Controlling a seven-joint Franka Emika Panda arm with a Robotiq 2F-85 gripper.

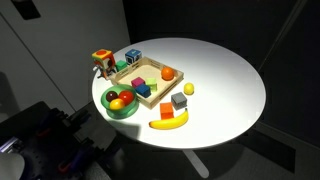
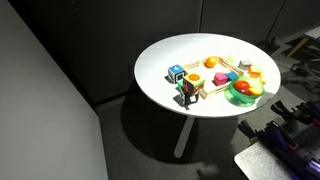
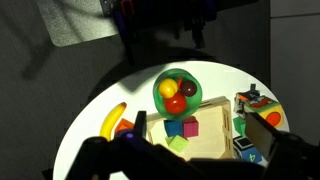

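In the wrist view my gripper stands open high over the table, its dark fingers wide apart and nothing seen between them. A green bowl [image 1: 119,113] holds round fruit, including a red one [image 1: 127,97]. Beside it is a shallow wooden tray [image 1: 172,87] with a blue block [image 1: 143,91], a pink block [image 1: 138,83], a yellow-green block [image 1: 152,84] and an orange ball [image 1: 167,73]. A banana [image 1: 169,122] lies near the table's front edge by an orange block [image 1: 167,111]. My fingers hide part of the tray in the wrist view.
A grey block [image 1: 179,101] and a yellow ball [image 1: 188,89] sit right of the tray. Behind its left side stand a colourful toy [image 1: 103,60], a green block [image 1: 121,66] and a blue patterned cube [image 1: 133,57]. The right of the white table [image 1: 232,95] is clear.
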